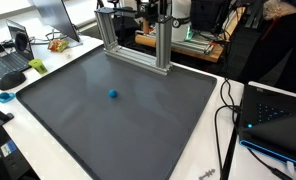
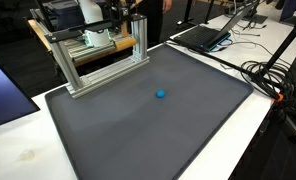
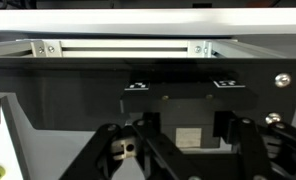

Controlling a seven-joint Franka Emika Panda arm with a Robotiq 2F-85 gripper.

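Observation:
A small blue object (image 1: 113, 94) lies on the dark grey mat (image 1: 78, 120). Exterior view 2 also has the blue object (image 2: 160, 94), right of the mat's middle, with nothing touching it. In the wrist view my gripper stands part open, its dark fingers apart at the lower middle. Nothing held shows in the gap, only a pale patch beyond. A black bar (image 3: 78, 82) crosses the view just ahead of the fingertips; whether they touch it I cannot tell. The blue object is out of the wrist view.
A metal frame (image 2: 108, 76) stands along one edge of the mat. A laptop (image 2: 203, 37) and a tangle of cables (image 2: 273, 78) lie off the mat's far right. Small items and a dark device (image 1: 10, 75) sit at the left in exterior view 1. Most of the mat is clear.

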